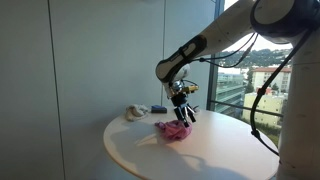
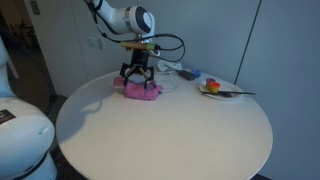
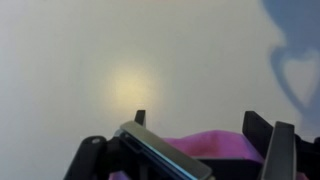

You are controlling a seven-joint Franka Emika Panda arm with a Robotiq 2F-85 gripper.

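Observation:
A crumpled pink cloth [image 1: 176,130] lies on the round white table. In the second exterior view this pink cloth [image 2: 143,91] sits right beneath my gripper [image 2: 137,79], whose fingers point down at it. My gripper [image 1: 185,119] is open in the first exterior view, its fingertips low over the cloth. Whether they touch it, I cannot tell. From the wrist, the gripper shows its fingers well apart, with part of the pink cloth [image 3: 215,145] visible between and behind them.
A plate [image 2: 222,92] with colourful items and a dark utensil stands on the far side of the table. A whitish cloth [image 1: 137,112] and a dark blue item [image 1: 158,109] lie near the back edge. The front of the table [image 2: 165,140] is bare.

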